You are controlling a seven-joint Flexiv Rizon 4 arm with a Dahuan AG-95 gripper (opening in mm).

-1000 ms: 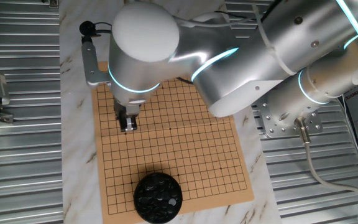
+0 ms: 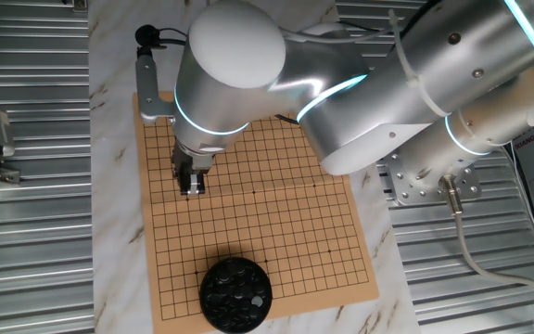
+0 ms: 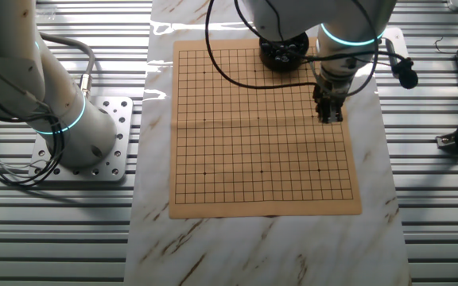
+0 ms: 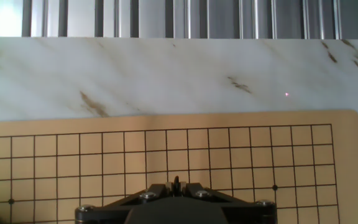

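A tan go board (image 2: 286, 241) with a black grid lies flat on the marble table. My gripper (image 2: 193, 189) is over its left part in exterior view 1; in exterior view 2 the gripper (image 3: 330, 119) appears near the board's right edge. Seen from the wrist, the gripper has its fingertips close together, with a small dark piece (image 4: 176, 184) upright between them, looking like a black stone edge-on. A round black bowl (image 2: 235, 295) of black stones rests on the board's near edge. Whether the fingertips touch the board cannot be told.
No stones show on the visible grid. Bare marble (image 4: 166, 74) borders the board, with ribbed metal (image 2: 26, 250) beyond. A loose black cable (image 3: 213, 48) hangs over the board in exterior view 2.
Over the last second the upper arm and wrist have swung slightly right in exterior view 1, while the fingertips stay at nearly the same spot. The bowl and board have not moved.
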